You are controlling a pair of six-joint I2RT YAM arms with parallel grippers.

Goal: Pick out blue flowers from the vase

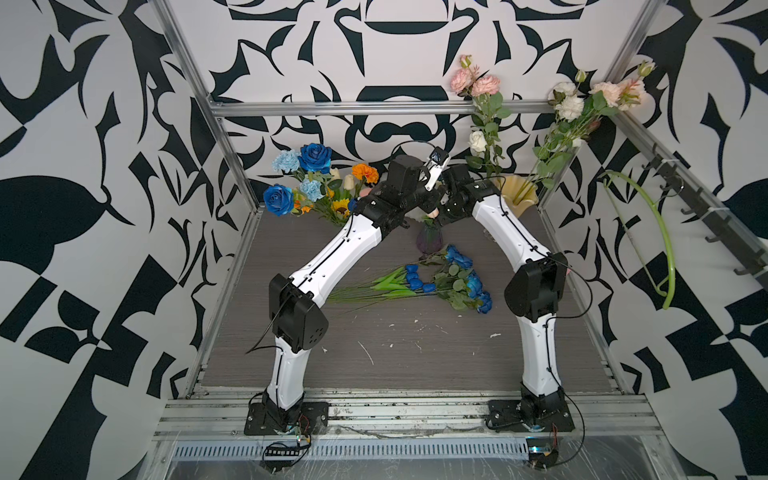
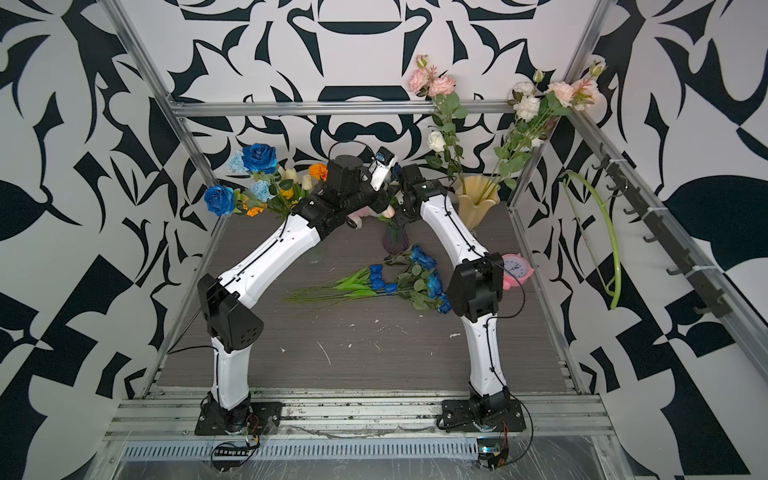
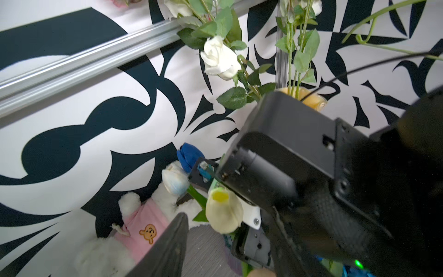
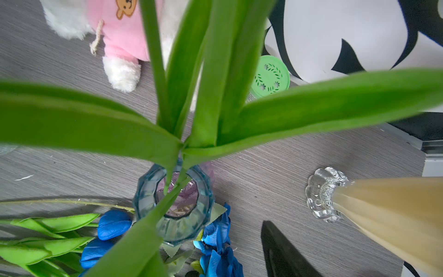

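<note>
A blue tulip (image 3: 189,156) and two white tulips (image 3: 175,179) (image 3: 224,211) stand close together in the left wrist view. Their green leaves spread over the glass vase (image 4: 144,198) in the right wrist view. Around these flowers my right gripper is open, its fingers apart, with one finger (image 4: 281,251) showing at the lower edge of its own view. My left gripper has dark fingers spaced apart near the white tulip; no flower is clearly held. Arms hide most blossoms from above.
Cut blue flowers (image 1: 473,284) lie on the table before the vase. A mixed bouquet (image 1: 314,158) stands at left, a yellowish vase (image 2: 477,204) at back right. Behind the tulips sits a plush toy (image 3: 147,226). The front table is otherwise clear.
</note>
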